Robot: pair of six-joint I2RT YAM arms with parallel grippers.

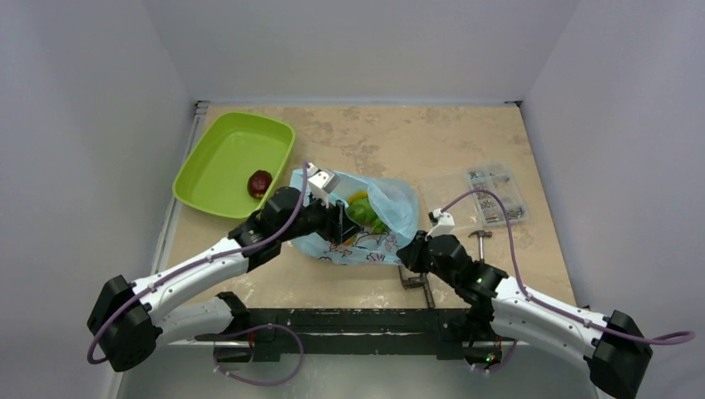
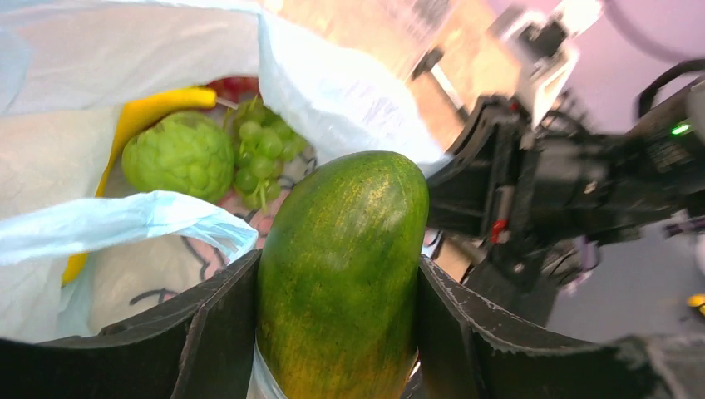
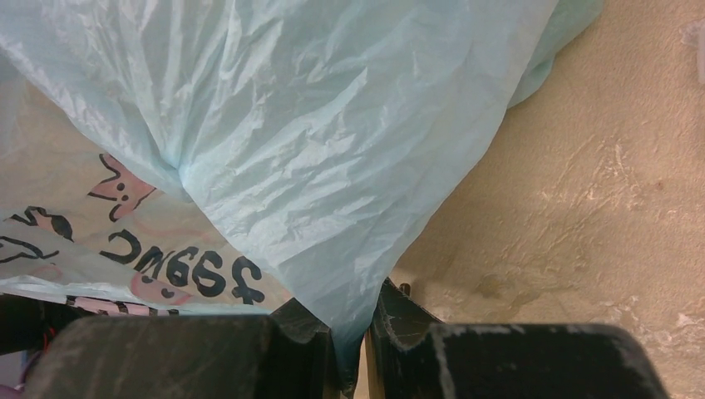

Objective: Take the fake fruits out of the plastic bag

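Note:
A dark green, mango-like fruit (image 2: 345,266) is clamped in my left gripper, which is over the bag's opening. The light blue plastic bag (image 1: 391,199) lies mid-table with its mouth spread. Still inside it are a bumpy green fruit (image 2: 179,155), green grapes (image 2: 264,150), a yellow banana-like fruit (image 2: 158,106) and something red (image 2: 233,88), partly covered by plastic. At the bag's right corner, my right gripper is shut on the gathered plastic. In the top view, the left arm hides part of the bag.
A green bin (image 1: 224,158) holding one dark red fruit (image 1: 259,184) stands at the back left. A clear box of small parts (image 1: 497,195) and a hammer (image 1: 480,240) lie right; another tool (image 1: 416,283) lies near the front edge. The back middle is bare.

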